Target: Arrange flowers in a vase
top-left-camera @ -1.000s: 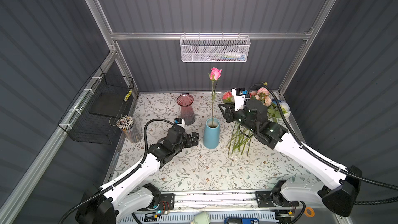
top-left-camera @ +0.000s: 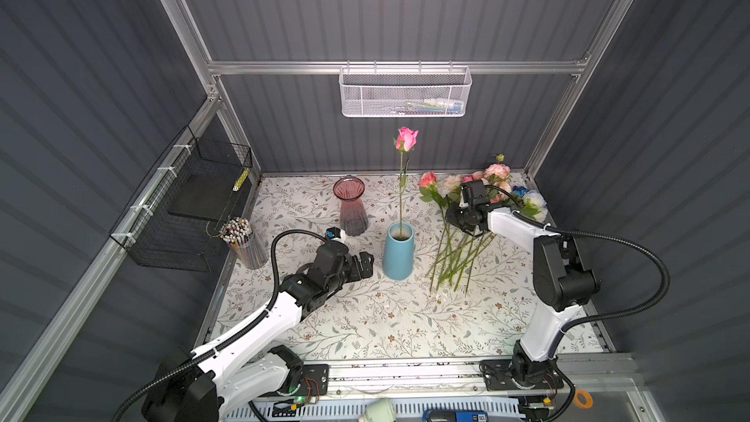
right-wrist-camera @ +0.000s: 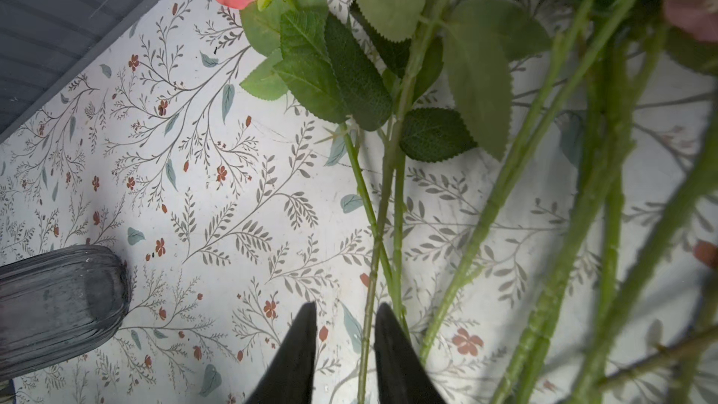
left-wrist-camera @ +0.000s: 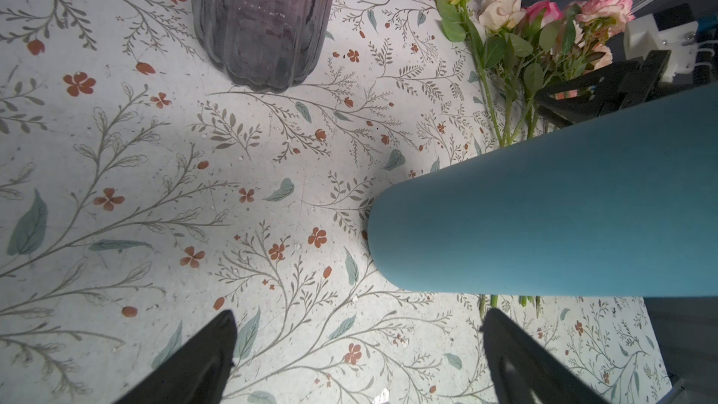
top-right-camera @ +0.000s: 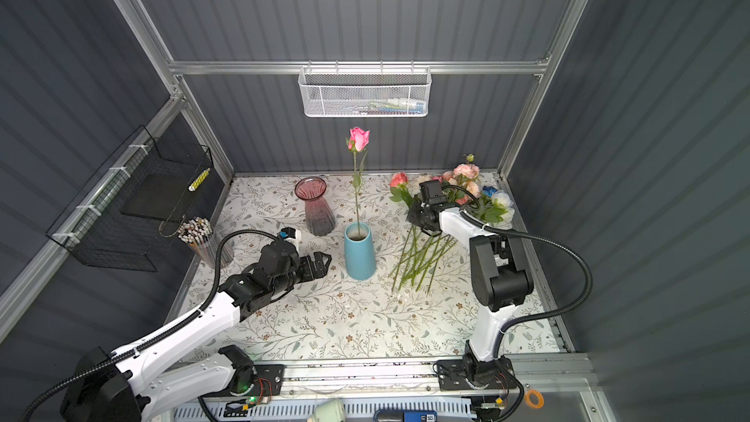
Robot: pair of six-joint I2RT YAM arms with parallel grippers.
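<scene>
A pink rose (top-left-camera: 406, 138) stands upright in the blue vase (top-left-camera: 397, 258) at the table's middle. Loose flowers (top-right-camera: 468, 179) lie to its right, stems toward the front. My right gripper is part open over the stems, its fingertips either side of a thin stem in the right wrist view; whether it touches is unclear. My left gripper is open beside the blue vase, low at its left, with nothing between its fingers.
A pink ribbed glass vase (top-left-camera: 352, 211) stands behind left. A holder of sticks (top-left-camera: 248, 246) is at the left, below a black wire basket (top-left-camera: 168, 230). A white basket (top-left-camera: 405, 97) hangs on the back wall. The front of the table is clear.
My right arm has swung inward and its gripper has turned down over the flower stems. The left arm is nearly still.
</scene>
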